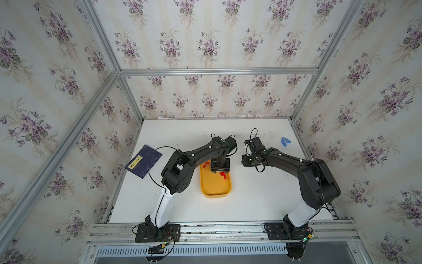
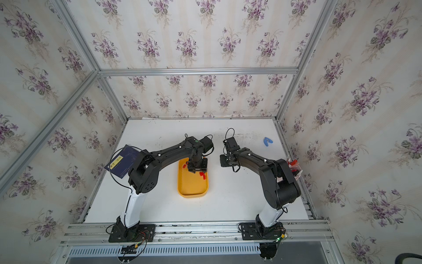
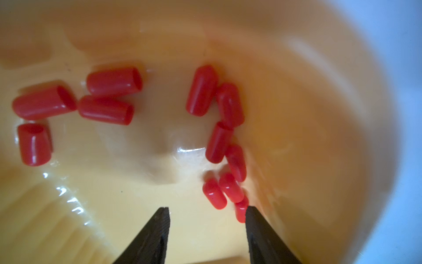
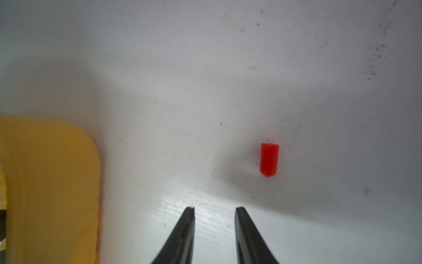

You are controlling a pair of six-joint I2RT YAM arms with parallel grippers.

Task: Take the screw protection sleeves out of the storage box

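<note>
Several red sleeves [image 3: 218, 142] lie on the floor of the yellow-orange storage box [image 1: 215, 196], some in a cluster and others toward the left in the left wrist view. My left gripper hangs over the box, open, its fingertips just short of the small sleeves [image 3: 214, 193] with nothing between them. One red sleeve [image 4: 269, 159] lies alone on the white table beside the box. My right gripper is part open and empty above the table, with that sleeve ahead and to its right in the right wrist view.
A dark blue panel with a yellow label [image 1: 143, 161] lies at the left of the table. A blue piece rests at the back right. At the right edge stands a container with red items [image 2: 295, 168]. The front middle of the table is clear.
</note>
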